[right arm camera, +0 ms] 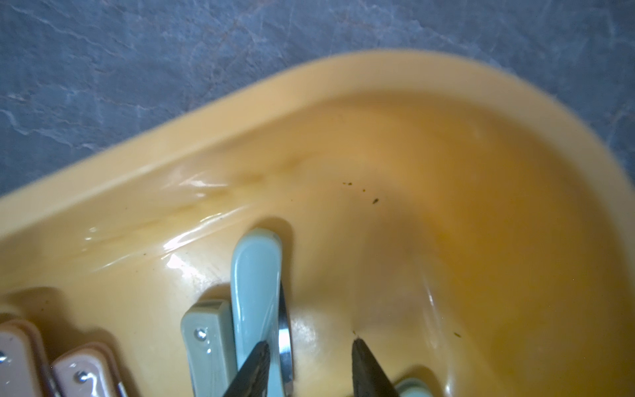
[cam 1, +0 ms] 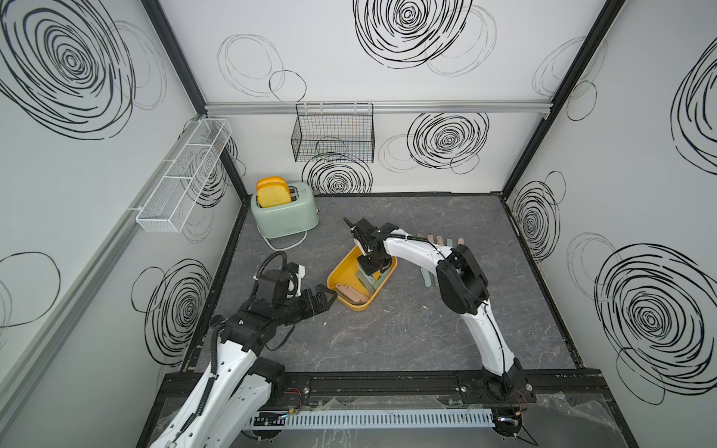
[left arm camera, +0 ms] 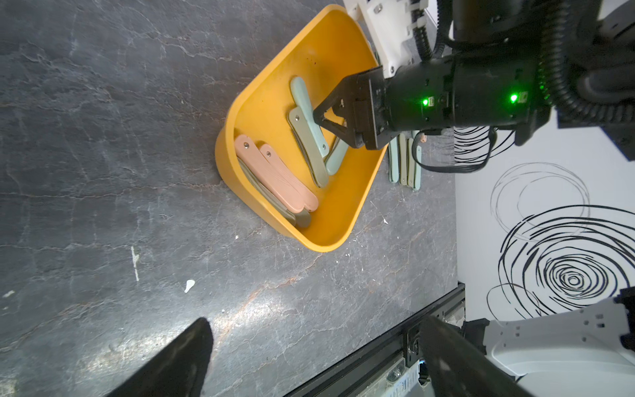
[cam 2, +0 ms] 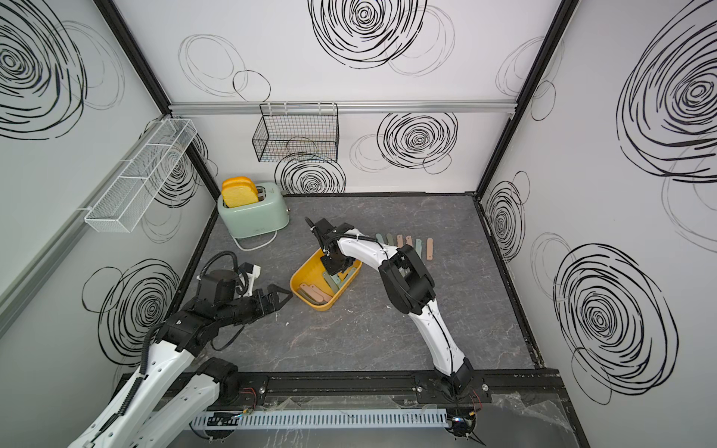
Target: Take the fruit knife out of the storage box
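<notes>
The orange storage box stands mid-table with several folded fruit knives inside. My right gripper is open, low inside the box. Its left fingertip overlaps the edge of a light blue knife in the right wrist view; whether it touches is unclear. Close beside that knife lies a grey-green knife. Pink knives rest near the box's front end, with a dark one along the wall. Another bluish knife is partly hidden by the right gripper. My left gripper is open and empty, outside the box at front left.
Several folded knives, including a pink one, lie in a row on the table right of the box, partly behind the right arm. A green toaster stands at the back left. The front table area is clear.
</notes>
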